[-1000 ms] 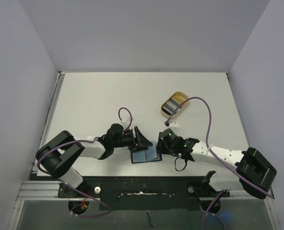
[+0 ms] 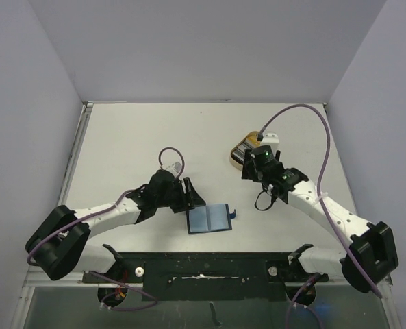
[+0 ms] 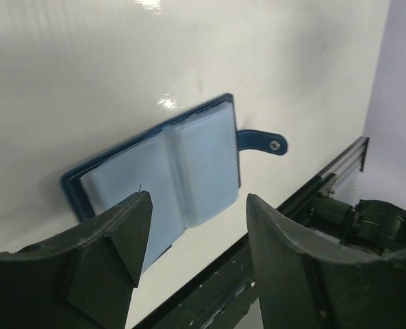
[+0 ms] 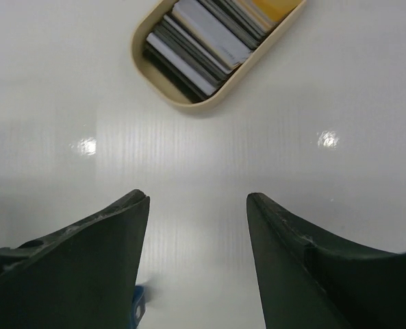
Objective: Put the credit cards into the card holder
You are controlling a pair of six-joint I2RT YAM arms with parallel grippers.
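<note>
The blue card holder (image 3: 206,161) lies open on the table with light inner panels and a snap strap; in the top view it is at lower centre (image 2: 218,216). My left gripper is open just over it. The cards (image 4: 194,48) stand packed in a cream oval box (image 4: 226,89) at the back right. My right gripper hangs open beside that box, nothing between its fingers.
The white table (image 2: 141,130) is mostly clear at the back left. A dark rail (image 2: 203,271) runs along the front edge, and walls stand at both sides and the back.
My right gripper has risen from beside the card holder toward the box at the back right. My left gripper has drawn slightly left, uncovering more of the holder.
</note>
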